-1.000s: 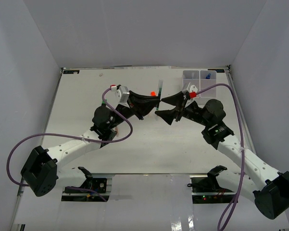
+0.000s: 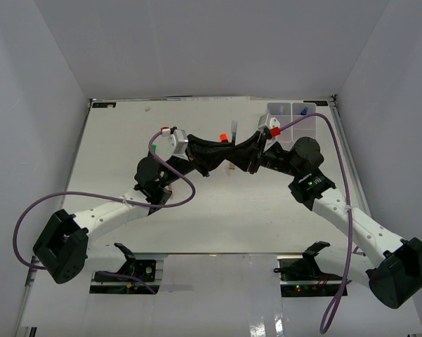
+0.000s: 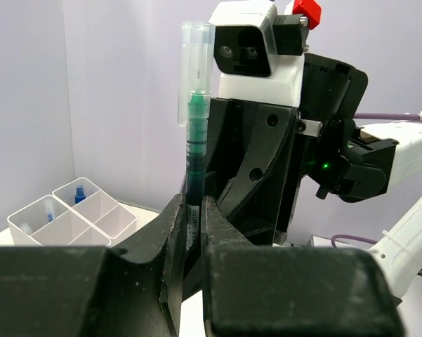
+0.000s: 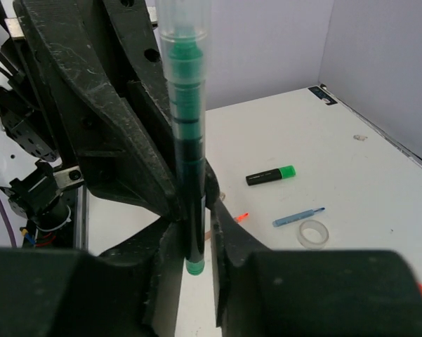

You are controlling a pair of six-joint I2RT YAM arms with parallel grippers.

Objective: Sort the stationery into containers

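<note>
A green-inked pen with a clear cap (image 3: 196,140) stands upright between the two grippers, above the middle of the table. Both are shut on it: my left gripper (image 2: 221,151) from the left, my right gripper (image 2: 242,152) from the right, the two meeting. The divided clear container (image 2: 291,112) is at the back right, with small blue items inside. On the table lie a black-and-green marker (image 4: 270,175), a blue pen (image 4: 298,216), a tape roll (image 4: 313,234) and an orange pen (image 4: 240,217), partly hidden.
The table's front half (image 2: 218,225) is clear. Walls stand at the back and both sides. A red-orange item (image 2: 223,137) lies behind the grippers.
My right gripper has moved in from the right and closed on the pen beside my left gripper. My left gripper has barely moved.
</note>
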